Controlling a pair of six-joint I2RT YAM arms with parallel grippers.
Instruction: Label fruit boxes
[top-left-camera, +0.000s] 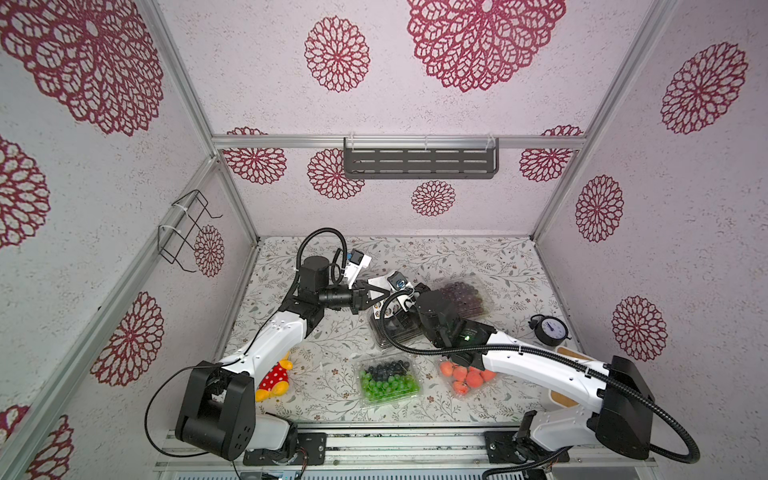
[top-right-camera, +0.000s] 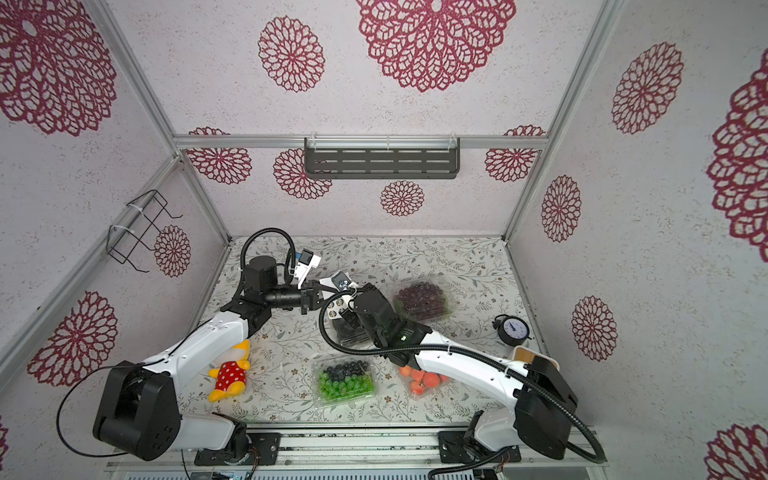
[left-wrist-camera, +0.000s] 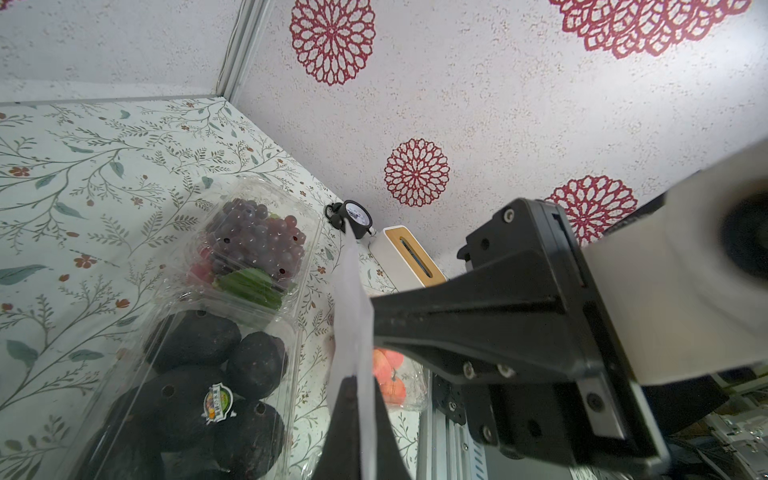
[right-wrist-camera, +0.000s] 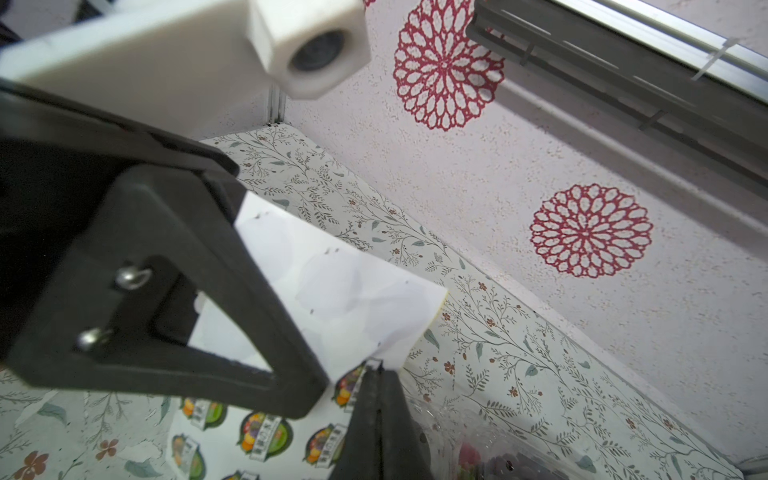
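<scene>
My left gripper is shut on a white sheet of round fruit stickers, seen edge-on in the left wrist view. The upper part of the sheet is bare, its stickers already peeled off. My right gripper is shut at the sheet's edge beside a sticker (right-wrist-camera: 349, 387); no sticker can be made out between its fingertips. Below the grippers stands a clear box of dark round fruit (left-wrist-camera: 192, 408), with one sticker (left-wrist-camera: 217, 404) on it. Behind it is a box of dark grapes (left-wrist-camera: 252, 240). A box of green and black grapes (top-left-camera: 389, 382) and one of peaches (top-left-camera: 472, 374) sit nearer the front.
A plush toy in red (top-right-camera: 230, 374) lies at the left front. On the right are a black clock (top-left-camera: 549, 329) and a wooden-topped white box (left-wrist-camera: 408, 256). The back of the table is bare. The two grippers are close together.
</scene>
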